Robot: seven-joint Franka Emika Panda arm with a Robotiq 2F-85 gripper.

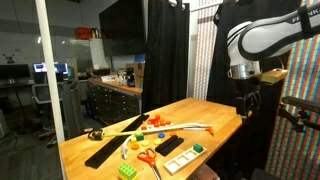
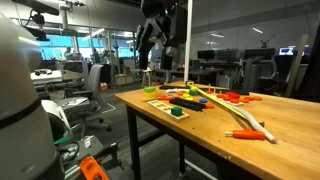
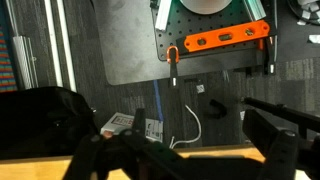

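In exterior view 2 my gripper [image 2: 154, 54] hangs at the top centre, open and with nothing between its fingers. Exterior view 1 shows the gripper [image 1: 246, 112] off the table's right edge, apart from everything on the top. On the wooden table [image 1: 205, 112] lie orange-handled scissors [image 1: 148, 157], a bright green block [image 1: 127, 171], a light wooden tray [image 1: 181, 160] with dark slots, and several small red pieces [image 1: 155, 121]. The wrist view looks down past the table edge [image 3: 40, 171] to the floor, with dark gripper parts along the bottom.
A long black bar [image 1: 104, 151] and a pale curved strip [image 1: 195, 126] also lie on the table. The table's far right part is clear. An orange spirit level [image 3: 226, 37] on a dark metal plate shows in the wrist view, with a white cable [image 3: 190, 133] below.
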